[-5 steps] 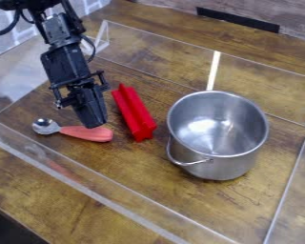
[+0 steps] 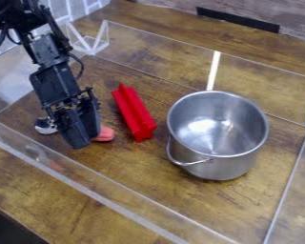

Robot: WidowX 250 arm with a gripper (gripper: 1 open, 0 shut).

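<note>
My gripper (image 2: 76, 133) reaches down at the left of the view, low over a spoon with a pink-red handle (image 2: 102, 133) and silver head (image 2: 45, 125). The black gripper body covers the middle of the spoon, and I cannot tell whether its fingers are around the handle or how far apart they stand. A red block-like object (image 2: 132, 112) lies just right of the gripper. A steel pot (image 2: 219, 129) with a wire handle stands at the right.
The wooden table (image 2: 142, 210) has clear room in front and behind. Clear transparent panels or edges border the area on the left, front and right.
My gripper has moved down and to the left onto the spoon, now hiding much of it. The red object and the pot have stayed in place.
</note>
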